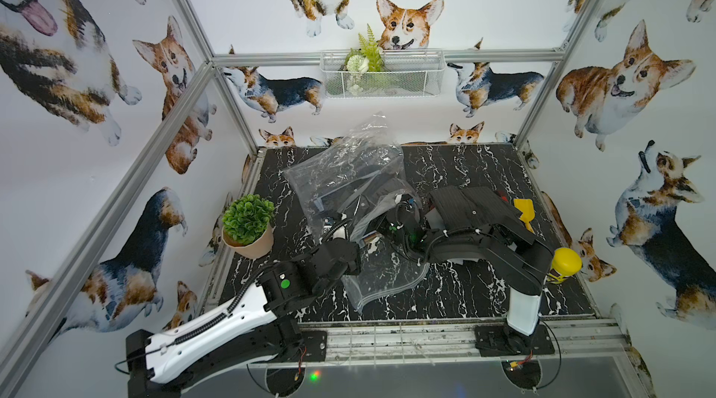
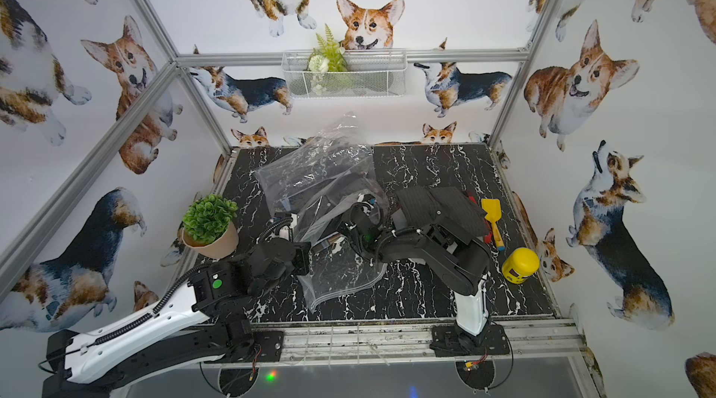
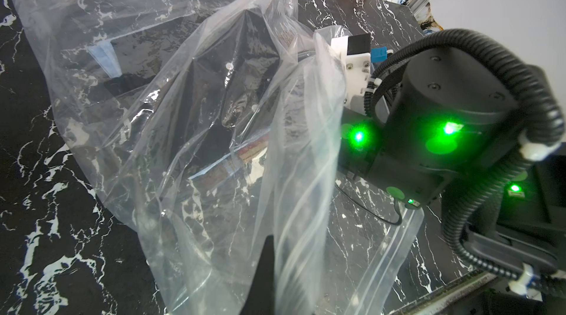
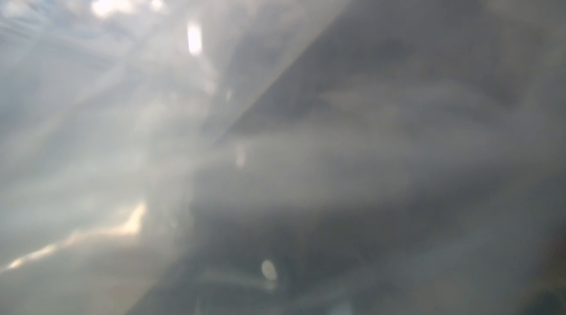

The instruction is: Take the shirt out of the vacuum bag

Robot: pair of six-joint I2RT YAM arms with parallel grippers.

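Note:
The crumpled clear vacuum bag [image 1: 343, 167] covers the middle of the table, reaching up toward the back wall. A folded dark grey shirt [image 1: 466, 208] lies to its right, partly behind my right arm. My left gripper [image 1: 346, 241] is at the bag's near left part; in the left wrist view one black finger [image 3: 262, 279] shows against the plastic, and the top views hide its tips. My right gripper [image 2: 335, 241] is in the bag's middle, its tips hard to make out. The right wrist view is filled with blurred plastic.
A potted plant [image 1: 246, 226] stands at the left edge. A yellow spatula [image 2: 492, 215], a red item and a yellow container [image 2: 520, 266] are at the right edge. A wire basket with plants [image 1: 382, 77] hangs on the back wall. Table space is bare at the back right.

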